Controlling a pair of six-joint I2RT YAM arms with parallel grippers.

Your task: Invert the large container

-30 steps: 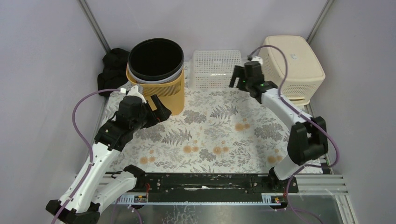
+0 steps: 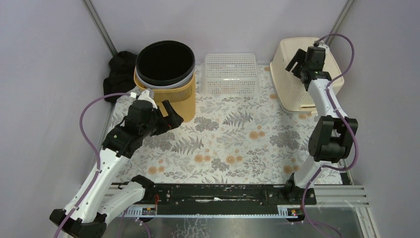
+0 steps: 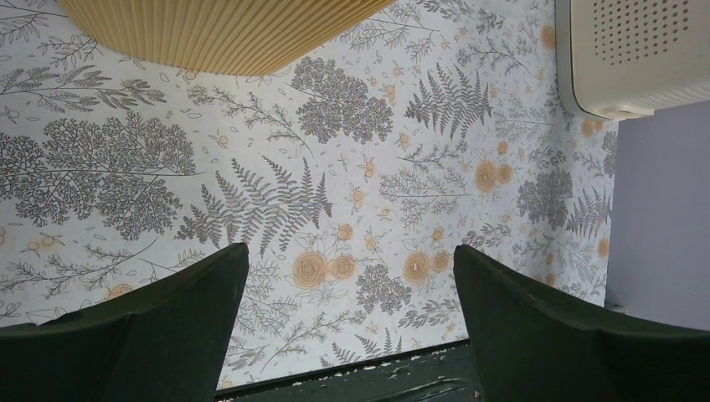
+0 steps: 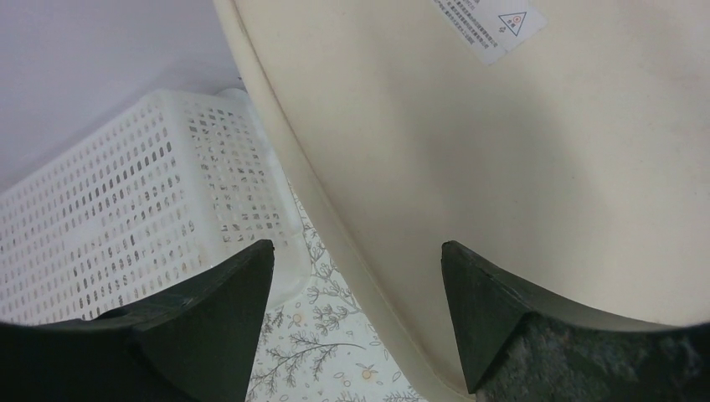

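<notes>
A large cream container (image 2: 282, 77) with perforated sides stands at the back right. Its flat, smooth face is up and carries a small printed label (image 4: 494, 27). Over that face hangs my right gripper (image 2: 296, 63), hiding part of it; its fingers (image 4: 239, 301) are apart. One long edge of the container runs between the fingertips in the right wrist view, and whether they touch it I cannot tell. Beside the yellow basket (image 2: 181, 101), my left gripper (image 2: 171, 116) is open and empty above the floral surface.
A white perforated basket (image 2: 230, 74) sits at the back middle. The yellow basket at the back left holds a black bin (image 2: 166, 63), with dark cloth (image 2: 120, 74) behind it. Walls close in the back and sides. The floral surface (image 2: 228, 144) is free in the middle and front.
My right gripper has swung rightward from near the white basket to over the cream container. The left arm has barely shifted. The containers look unmoved.
</notes>
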